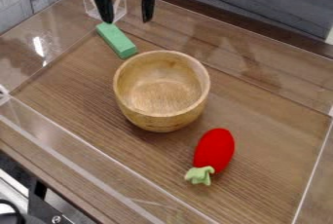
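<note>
My gripper (121,14) is at the top left, dark, its two fingers pointing down and standing apart, with nothing seen between them. Just below it a light green block (116,40) lies on the wooden table. A large wooden bowl (162,91) sits empty in the middle. A red object with a pale green top (213,152), like a plush vegetable, lies at the lower right.
A clear plastic box-like item (103,4) stands behind the gripper at the top left. The table (267,62) is otherwise clear on the right and at the lower left, with edges along the back and left.
</note>
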